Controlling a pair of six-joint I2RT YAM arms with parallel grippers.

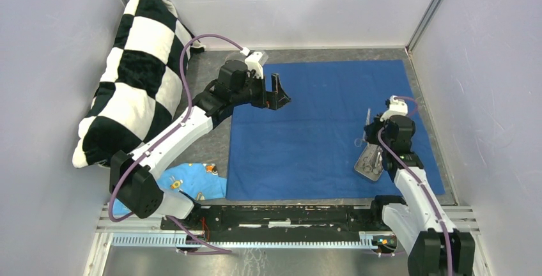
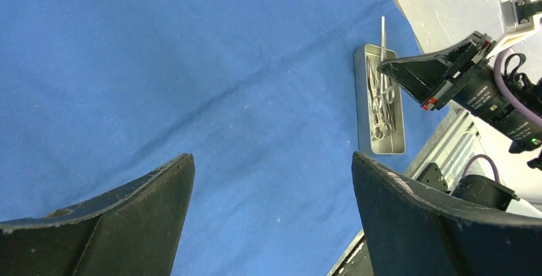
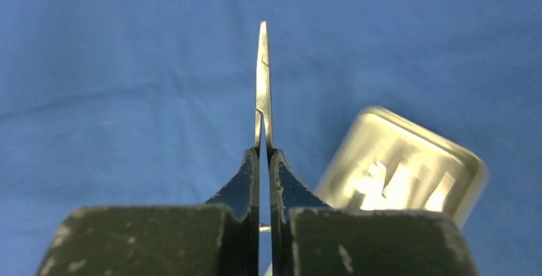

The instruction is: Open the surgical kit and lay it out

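Note:
A long silver scissor-like instrument (image 3: 263, 78) is clamped by my right gripper, its closed blades pointing straight ahead in the right wrist view. In the top view that instrument (image 1: 367, 117) shows beyond the right fingers, with ring handles (image 1: 359, 142) just left of them. Below and to one side lies the metal tray (image 3: 472, 161), blurred in the right wrist view. Several instruments (image 2: 378, 107) remain inside the tray (image 2: 362, 113), partly covered by the right fingers in the left wrist view. My left gripper hangs wide open and empty above the cloth.
A blue cloth (image 1: 300, 154) covers most of the table, its middle and left bare. A checkered cushion (image 1: 137, 75) leans at the left wall. A patterned light-blue cloth (image 1: 195, 181) lies at front left. The right wall (image 1: 486, 91) stands close to the right arm.

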